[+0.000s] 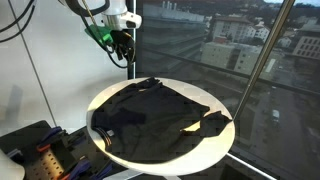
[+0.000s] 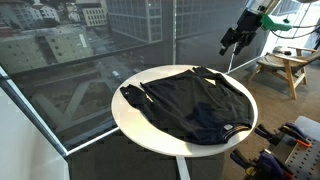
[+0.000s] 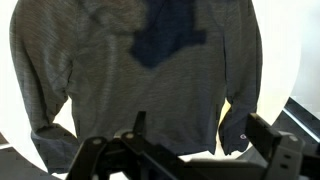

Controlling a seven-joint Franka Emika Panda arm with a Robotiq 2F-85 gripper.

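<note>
A dark long-sleeved garment is spread over the round white table. In exterior view 2 the same garment covers most of the tabletop, with a dark loop of its cloth near the front right edge. My gripper hangs well above the table's far left side, clear of the cloth. From the wrist, the garment fills the view, a sleeve stretching down each side and a darker patch at the top middle. The gripper is open, its fingers wide apart and nothing held.
Bare white tabletop shows around the cloth's outline. A wooden chair stands behind the arm in exterior view 2. Large windows border the table, with dark floor around it.
</note>
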